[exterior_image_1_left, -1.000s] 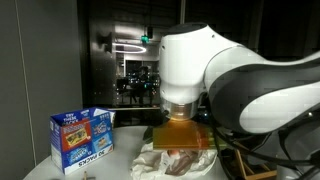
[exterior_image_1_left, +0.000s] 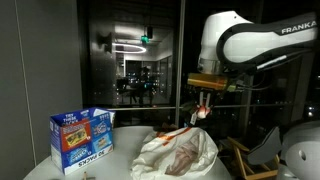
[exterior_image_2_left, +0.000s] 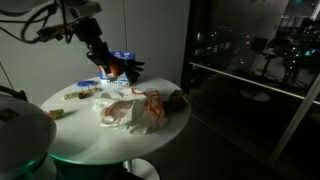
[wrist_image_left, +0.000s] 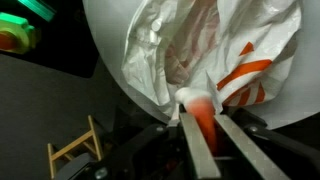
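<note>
A small red-orange item with a pale end (wrist_image_left: 199, 108) is pinched in my gripper; what exactly it is I cannot tell. In exterior view 1 the gripper (exterior_image_1_left: 204, 99) points down above the right part of a crumpled white plastic bag (exterior_image_1_left: 150, 160), and the pale end of the item (exterior_image_1_left: 203, 112) shows below the fingers. The bag (wrist_image_left: 148, 55) has orange printing and lies on the round white table (exterior_image_1_left: 110, 167). From exterior view 2, the item (exterior_image_2_left: 113, 68) looks raised above the bag (exterior_image_2_left: 130, 112).
A blue snack box (exterior_image_1_left: 83, 140) stands at the table's left in exterior view 1. Several small items lie near the table's edge in exterior view 2. A wooden chair (wrist_image_left: 78, 146) stands beyond the rim.
The arm has drawn back to the right and turned in exterior view 1, uncovering more of the bag. The item in the gripper now shows above the bag.
</note>
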